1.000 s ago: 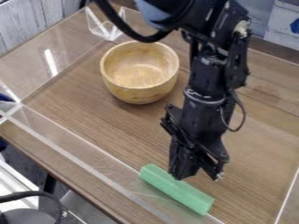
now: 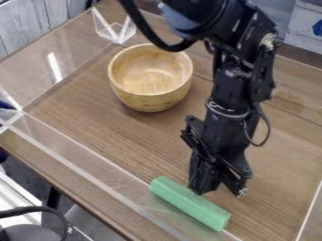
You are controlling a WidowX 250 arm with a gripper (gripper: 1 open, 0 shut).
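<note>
The black robot gripper (image 2: pixel 217 177) hangs low over the wooden table, right of centre, its fingertips just above and behind a green cylinder (image 2: pixel 189 203) lying at the front of the table. Its fingers look close together, with nothing visible between them; whether they touch is hard to see.
A light wooden bowl (image 2: pixel 150 77) sits at the back left of the table (image 2: pixel 94 151). A clear plastic object (image 2: pixel 116 28) stands behind it. Transparent edging runs along the table's left and front. The middle and left of the tabletop are otherwise clear.
The gripper has shifted slightly and turned a little over the last second, staying above the area behind the green cylinder. The cylinder and bowl have not visibly moved.
</note>
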